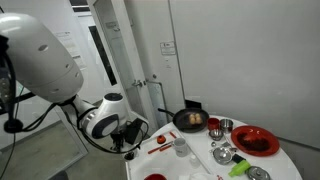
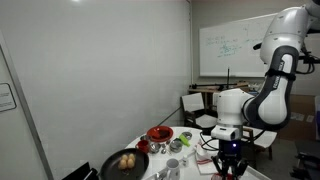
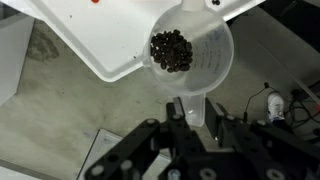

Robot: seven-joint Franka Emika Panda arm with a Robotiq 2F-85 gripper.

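Note:
In the wrist view a translucent, round cup-like vessel [image 3: 215,50] holds a small heap of dark brown beans [image 3: 171,52]. A pale handle or tab [image 3: 195,108] on its near side lies between the fingers of my gripper, which is shut on it. Below the vessel are the white table's edge [image 3: 115,62] and grey floor. From the outside, my gripper [image 1: 134,138] is at the table's left edge; the vessel is hard to make out there. The gripper [image 2: 226,162] shows dark and low in the second exterior view.
A black pan [image 1: 191,120] with brown items, a red plate [image 1: 255,140], metal cups [image 1: 227,125], a pale mug [image 1: 181,147] and a green item [image 1: 239,168] crowd the table. A red bowl [image 1: 155,177] sits at the near edge.

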